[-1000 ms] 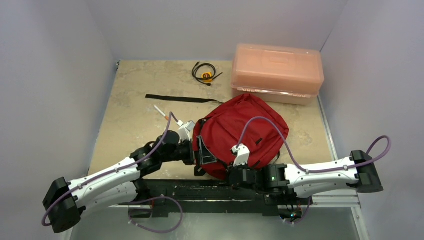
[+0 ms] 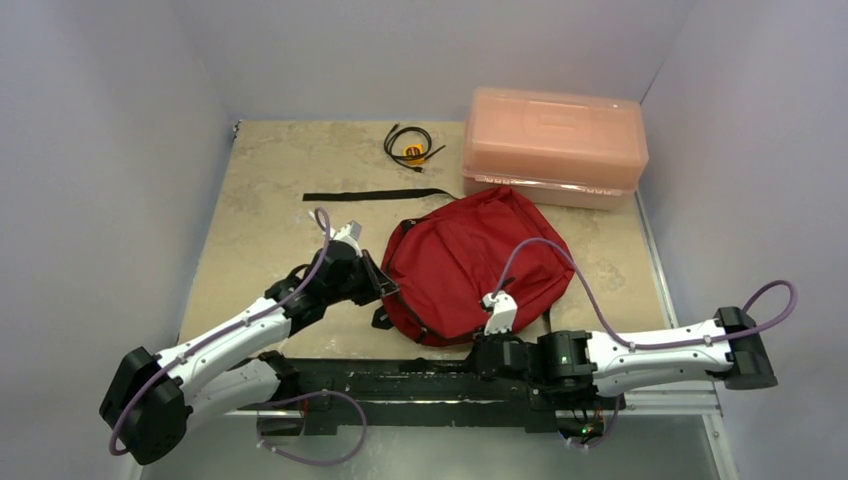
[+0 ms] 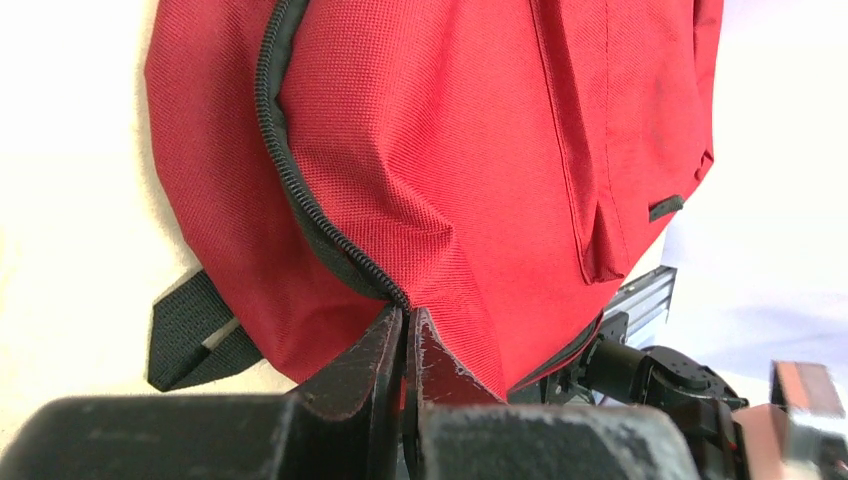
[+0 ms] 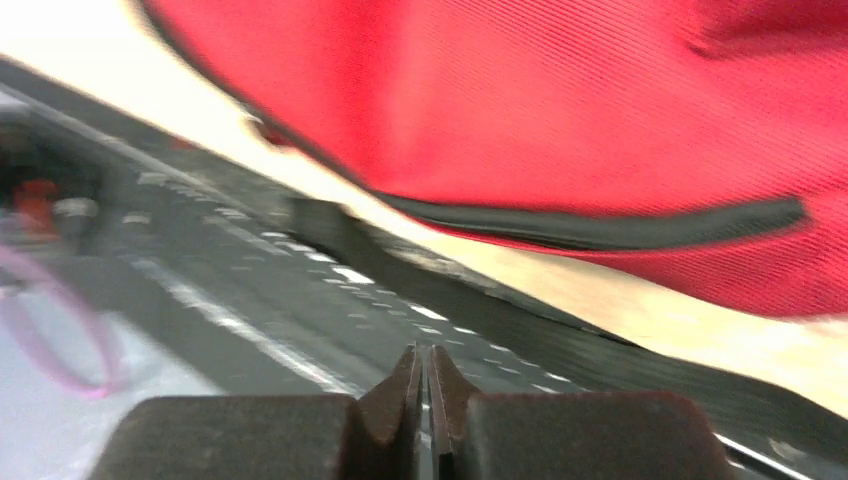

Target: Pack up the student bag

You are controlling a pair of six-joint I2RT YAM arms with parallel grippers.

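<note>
A red backpack with black zips lies flat on the table. My left gripper is shut at the zip on the bag's left side, with red fabric right at its fingertips; whether it pinches the zip cannot be told. My right gripper is at the bag's front edge, over the dark table edge, its fingertips close together; that view is blurred. A black strap stretches left from the bag. A coiled black cable and a yellow tape measure lie at the back.
A closed translucent pink box stands at the back right against the walls. The table's left part is mostly bare. A black rail runs along the front edge.
My left gripper has shut and moved left, with the bag shifting slightly left along with it. The right arm has moved right. The strap has shifted right.
</note>
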